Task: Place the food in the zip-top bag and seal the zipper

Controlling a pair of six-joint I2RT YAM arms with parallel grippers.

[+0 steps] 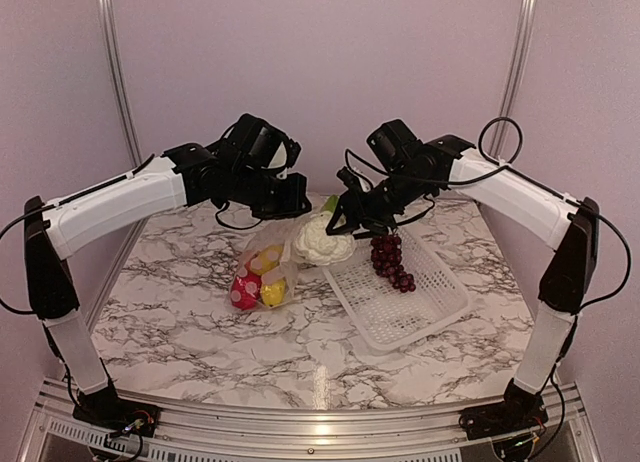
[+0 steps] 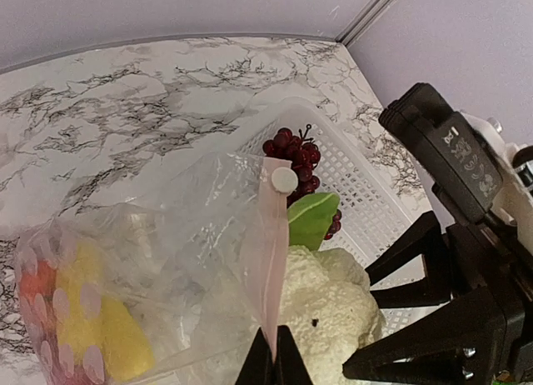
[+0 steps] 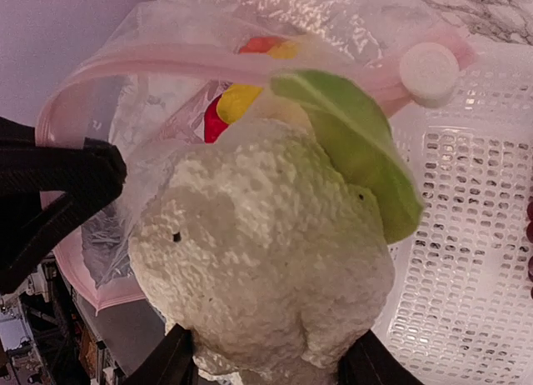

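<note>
Clear plastic shows the bag (image 2: pixel 166 260) with its pink zipper strip and white slider (image 2: pixel 283 181); red and yellow food (image 1: pixel 258 282) lies in its bottom. My left gripper is shut on the bag's rim, holding that side up. White cauliflower (image 3: pixel 266 235) with a green leaf (image 3: pixel 358 152) sits between the fingers of my right gripper, shut on it. In the right wrist view the cauliflower is at the bag's mouth, its leaf end pointing inside and overlapping the pink strip. Dark red grapes (image 1: pixel 390 262) rest in the white basket.
The white perforated basket (image 1: pixel 420 317) stands to the right of the bag, mostly bare apart from the grapes. Marble tabletop (image 1: pixel 200 352) is clear at the front and left. Both grippers are close together above the bag mouth.
</note>
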